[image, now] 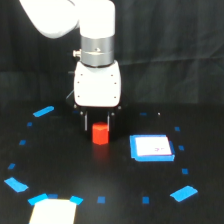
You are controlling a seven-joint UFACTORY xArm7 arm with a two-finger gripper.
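A small red block (pixel 100 134) is low in the middle of the camera view, on or just above the dark table. My white gripper (pixel 100 126) points straight down over it, with the block directly beneath the hand, between the dark fingers. These fingers barely stand out against the black background, so whether they press on the block cannot be made out. Any gap under the block is likewise unclear.
To the right lies a white rectangle with a blue border (pixel 153 146). A pale, cream-coloured square (pixel 53 211) is at the front left. Blue tape pieces (pixel 184 193) and small blue marks are scattered over the table. Between these, the dark surface is mostly clear.
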